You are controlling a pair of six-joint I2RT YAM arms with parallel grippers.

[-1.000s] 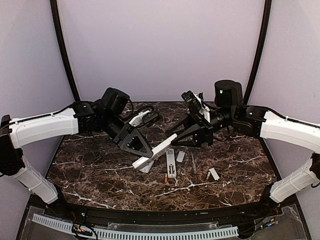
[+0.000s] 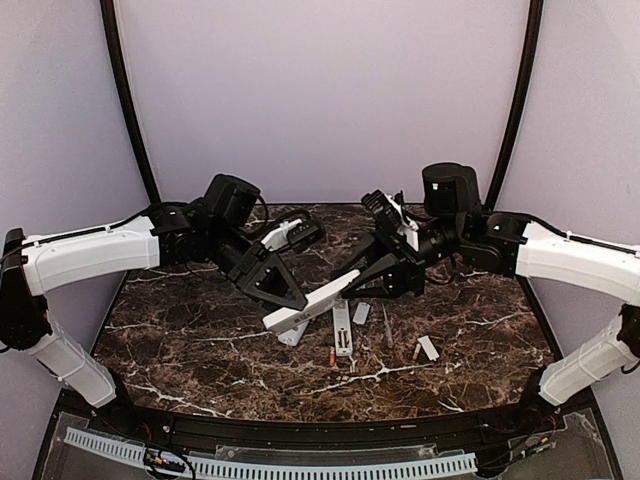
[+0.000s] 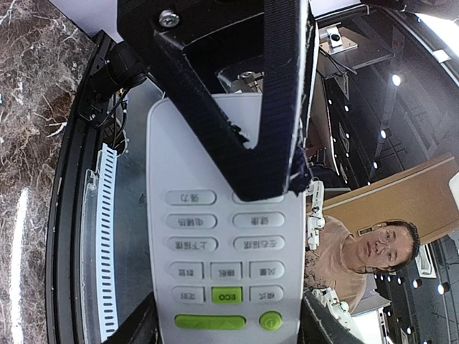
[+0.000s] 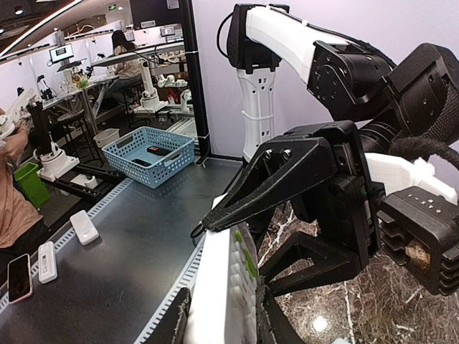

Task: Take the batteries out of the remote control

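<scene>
A long white remote control (image 2: 313, 305) is held up in the air between both arms, tilted with its right end higher. My left gripper is shut on it; in the left wrist view the button side with green keys faces that camera. At its far end my right gripper stands part open, the remote's end between its fingers; whether they touch it I cannot tell. The right wrist view shows the remote edge-on, with the left gripper's fingers (image 4: 287, 172) across it. The remote's back and any batteries in it are hidden.
On the marble table below lie another white remote (image 2: 343, 328), an orange battery (image 2: 332, 356), a small white piece (image 2: 361, 313), a thin tool (image 2: 388, 328), and a white piece (image 2: 428, 347) beside another small battery (image 2: 417, 351). The front left of the table is clear.
My right gripper has shifted slightly left and farther over the remote's raised end. The remote has tipped a little flatter. My left arm has hardly moved, and the things on the table lie as before.
</scene>
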